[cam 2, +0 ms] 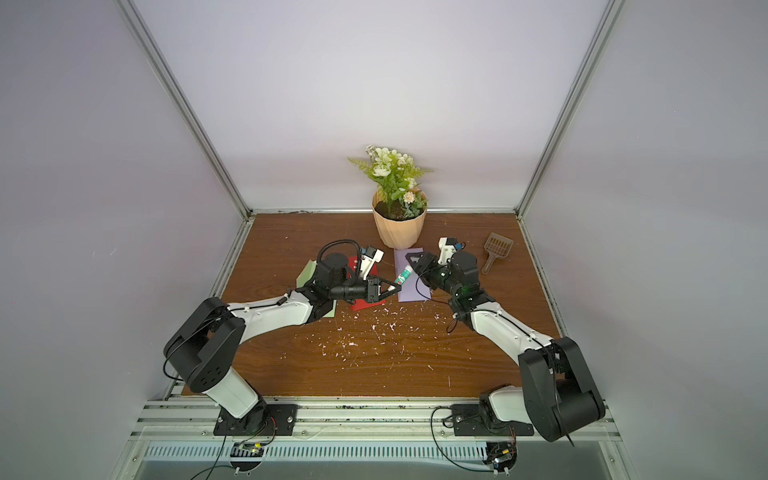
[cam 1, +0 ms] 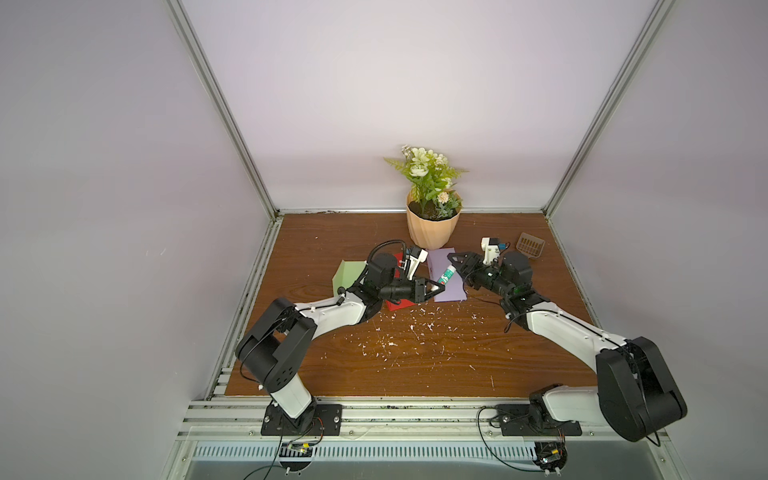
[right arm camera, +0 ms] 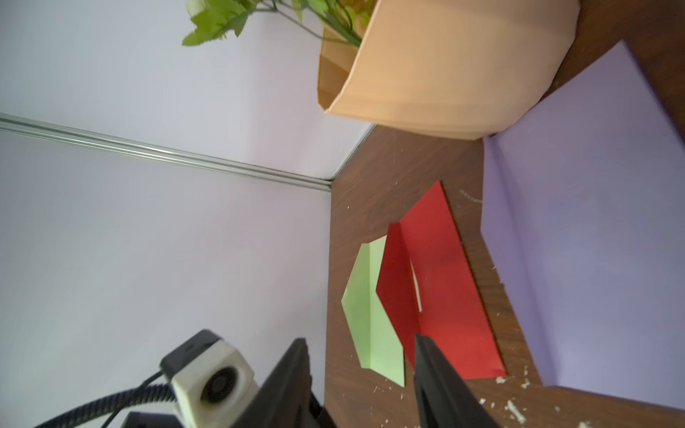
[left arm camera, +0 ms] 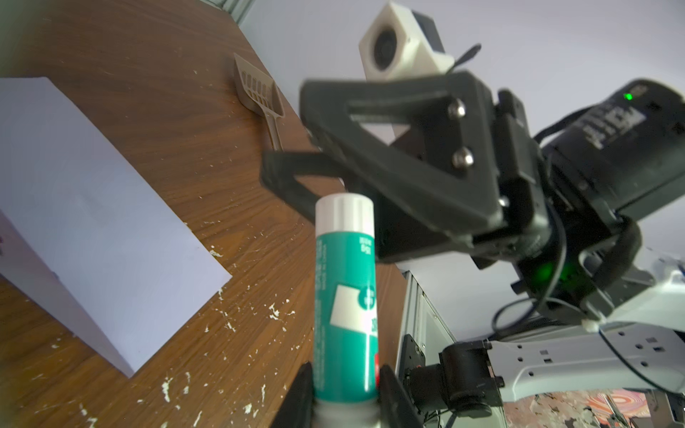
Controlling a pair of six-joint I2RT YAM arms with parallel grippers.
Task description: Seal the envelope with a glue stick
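A green glue stick with a white top is held upright in the left wrist view, with my left gripper shut on its lower end. My right gripper is just beyond the top of the stick, its fingers parted, with no object visible between them in the right wrist view. A purple folded paper, apparently an envelope, lies under the grippers. A red folded paper and a pale green one lie to the left, both partly hidden by my left arm in the top views.
A potted plant stands at the back behind the papers. A slotted scoop lies at the back right. White scraps are scattered over the middle of the table; the front of the table is otherwise clear.
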